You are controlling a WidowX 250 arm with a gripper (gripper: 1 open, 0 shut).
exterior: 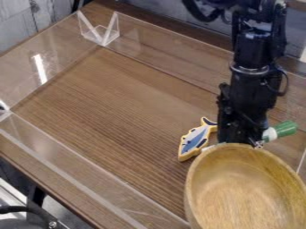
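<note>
My black gripper (245,136) hangs low at the right, just behind a large wooden bowl (245,201). A green-and-white object (282,130) sticks out to the right from behind it. A yellow toy (192,143) with a blue patch lies on the table left of the gripper, at the bowl's back-left. The fingertips are hidden among dark parts and behind the bowl's rim, so what is between them does not show clearly.
The wooden table (107,116) is clear across its middle and left. Clear plastic corner pieces (100,31) stand at the back left. A transparent edge runs along the left and front.
</note>
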